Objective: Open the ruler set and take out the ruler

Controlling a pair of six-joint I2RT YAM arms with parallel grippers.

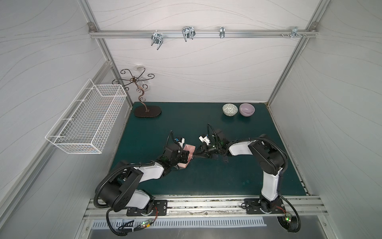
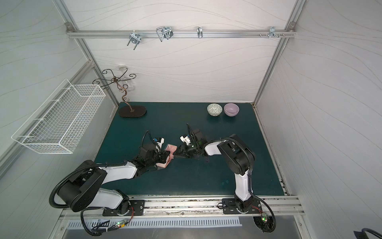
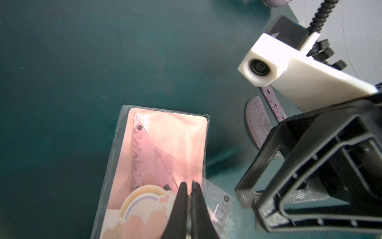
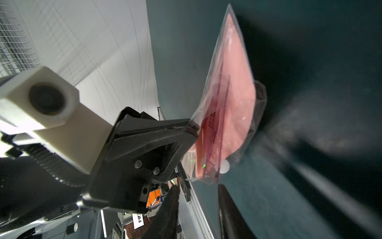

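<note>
The pink ruler-set pouch (image 1: 188,149) is held up above mid-table, with a clear sleeve, a triangle (image 3: 147,159) visible inside and a rainbow-printed card (image 3: 135,215). My left gripper is shut on the pouch's lower right area, its tips pinching the clear plastic. In the right wrist view the pouch (image 4: 238,99) shows edge-on, bulging, with rulers inside. My right gripper stands open just beside the pouch's edge, close to my left gripper. A protractor (image 3: 257,119) and a narrow ruler (image 3: 269,97) lie right of the pouch.
Two bowls (image 1: 230,110) (image 1: 246,110) stand at the back right, a metal stand (image 1: 147,112) at the back left. A white wire basket (image 1: 85,119) hangs on the left wall. The table's middle back is clear.
</note>
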